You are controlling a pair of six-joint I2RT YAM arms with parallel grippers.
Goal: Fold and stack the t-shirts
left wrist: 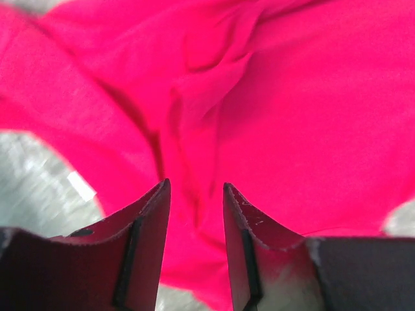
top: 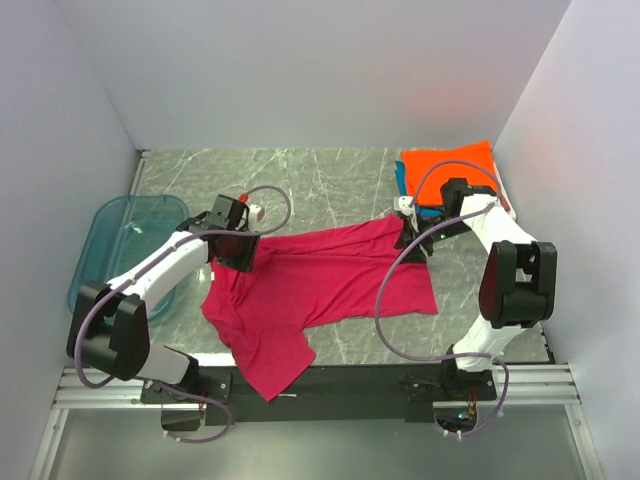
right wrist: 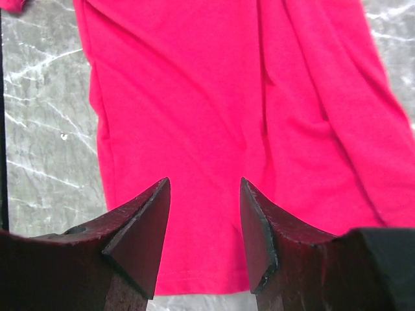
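Observation:
A crimson t-shirt (top: 315, 287) lies spread and partly rumpled across the table, one sleeve draping over the front edge. My left gripper (top: 240, 268) is above its left part; in the left wrist view the fingers (left wrist: 148, 220) stand apart over a raised crease (left wrist: 207, 91), with no cloth visibly pinched. Over the shirt's right end hangs my right gripper (top: 418, 250), its fingers open and only flat cloth (right wrist: 188, 155) seen beyond them. Folded shirts, an orange one (top: 445, 170) above a blue one (top: 400, 178), form a stack at the back right.
A clear teal bin (top: 100, 265) stands at the left, close to the left arm. Bare marble table (top: 300, 190) shows behind the crimson shirt and along its front right. Walls close in on both sides.

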